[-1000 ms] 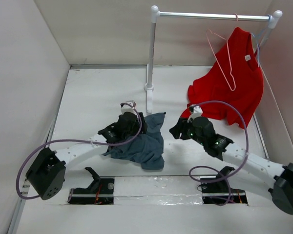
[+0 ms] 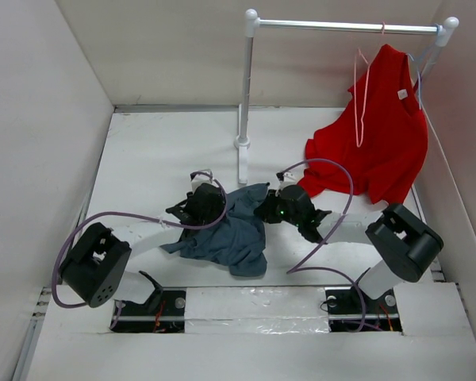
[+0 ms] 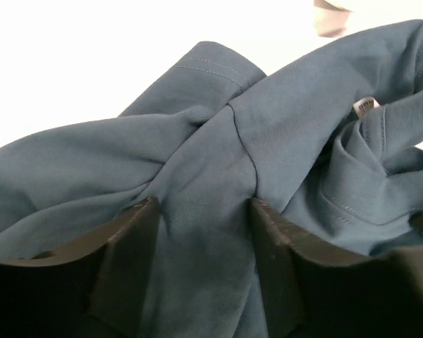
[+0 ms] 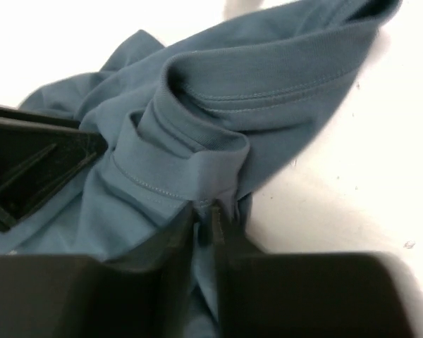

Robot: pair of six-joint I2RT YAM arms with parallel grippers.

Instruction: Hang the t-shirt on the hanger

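Note:
A crumpled slate-blue t-shirt [image 2: 230, 238] lies on the white floor between my grippers. My left gripper is down on its folds, fingers apart with cloth bunched between them. My right gripper is at the shirt's right edge; its blurred fingertips are close around a fold, and whether they grip it I cannot tell. A pink hanger [image 2: 363, 111] dangles from the rail [image 2: 341, 25] at the back right.
A red garment [image 2: 365, 151] hangs on the right of the rail and spreads over the floor behind my right arm. The rail's upright [image 2: 246, 95] stands behind the shirt. The back left floor is clear.
My right gripper has moved left onto the shirt's edge. My left gripper has shifted slightly left and down over the cloth. The pink hanger has swung to hang straighter.

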